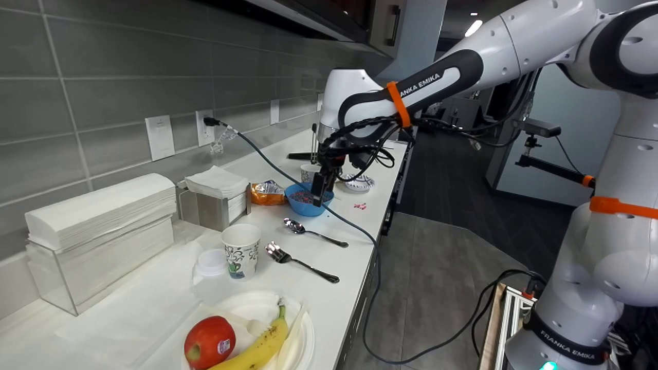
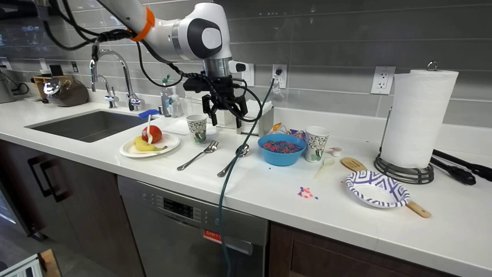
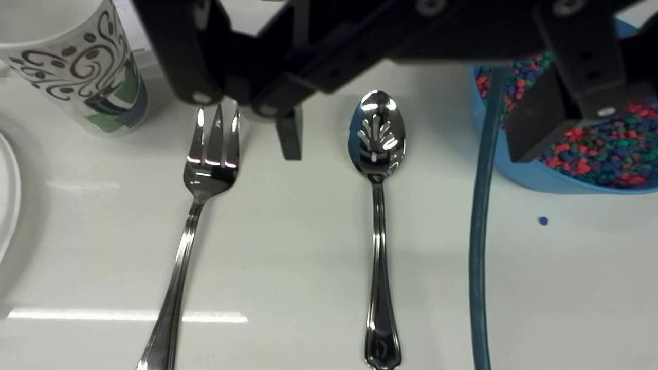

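My gripper (image 2: pixel 226 120) hangs open above the counter with nothing between its fingers. In the wrist view, a slotted metal spoon (image 3: pixel 376 145) lies below the gap between them, its handle toward the bottom of the view. Left of it lies a metal fork (image 3: pixel 211 176), partly covered at the tips by the gripper. A blue bowl (image 2: pixel 282 159) of small coloured pieces sits to the right. Near the fork stands a patterned paper cup (image 2: pixel 197 129). The white plate (image 2: pixel 127 148) carries a red apple (image 1: pixel 209 342) and a banana (image 1: pixel 262 348).
A dark cable (image 2: pixel 229 177) runs from the wall outlet across the counter between spoon and bowl. Napkins (image 1: pixel 217 183) stand along the wall. A patterned bowl (image 2: pixel 378 189), second cup (image 2: pixel 316 144) and paper towel roll (image 2: pixel 417 120) occupy the right side. The counter's front strip is mostly clear.
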